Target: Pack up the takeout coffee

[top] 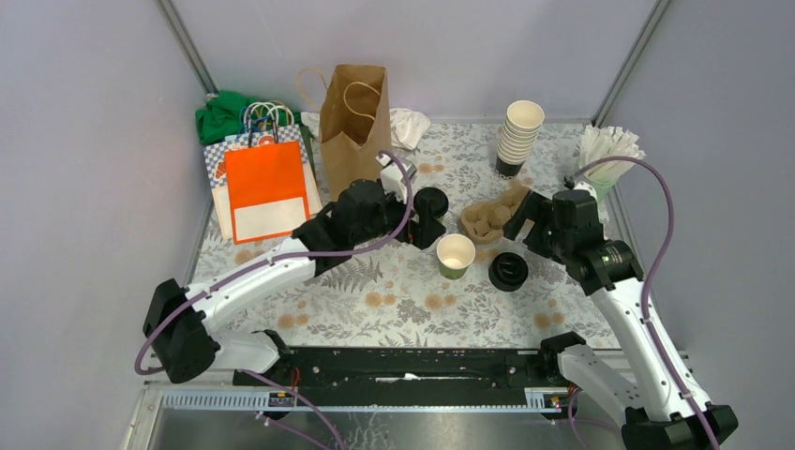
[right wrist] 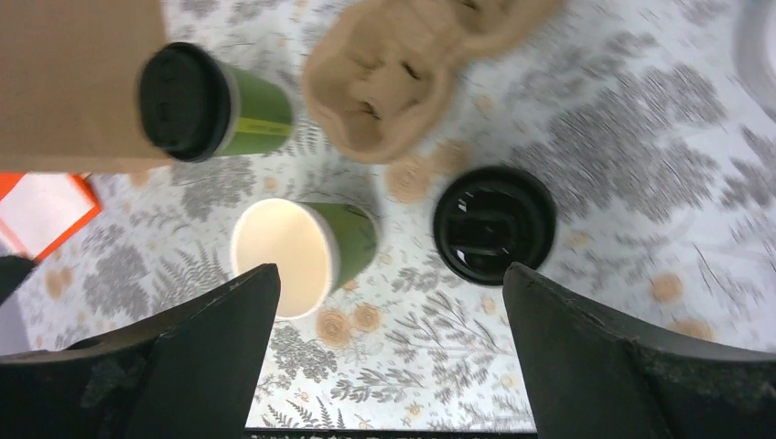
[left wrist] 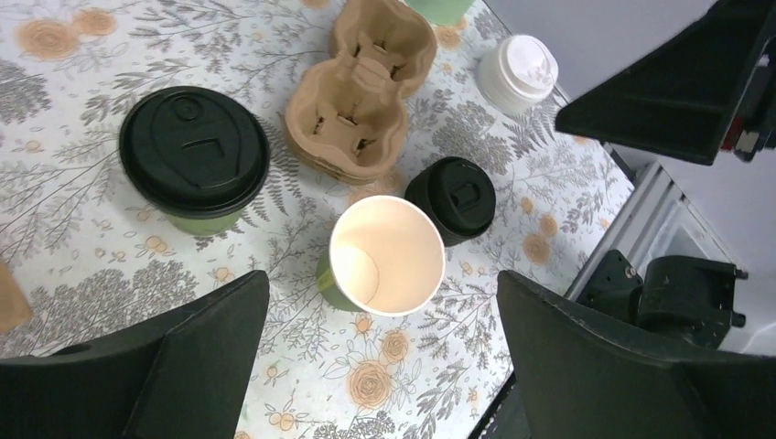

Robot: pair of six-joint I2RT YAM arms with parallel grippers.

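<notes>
My left gripper (top: 422, 225) hangs open over the table, left of the empty green paper cup (top: 456, 255). My right gripper (top: 520, 225) is open above the right side, near the cardboard cup carrier (top: 483, 223) and a stack of black lids (top: 508, 272). A green cup with a black lid (left wrist: 192, 151) stands behind the empty cup, partly hidden by the left arm in the top view. The brown paper bag (top: 352, 131) stands open at the back.
Coloured bags (top: 265, 187) lie at the back left. A tall cup stack (top: 520, 131) and a green holder of wrapped white items (top: 605, 155) stand at the back right. The front left of the table is clear.
</notes>
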